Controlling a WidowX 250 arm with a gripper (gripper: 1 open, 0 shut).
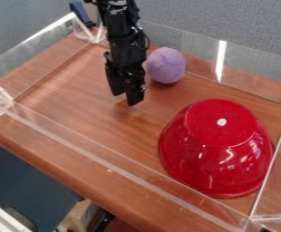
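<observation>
The black gripper [125, 82] points down over the wooden tabletop, a little left of a purple ball [166, 65] that rests toward the back. Whether its fingers are open or shut is hard to make out. A large red bowl [216, 149] lies upside down at the front right.
Clear plastic walls [216, 54] border the wooden surface [82, 122] on its sides. The left and middle of the surface are bare. A dark gap with small objects shows below the front left edge.
</observation>
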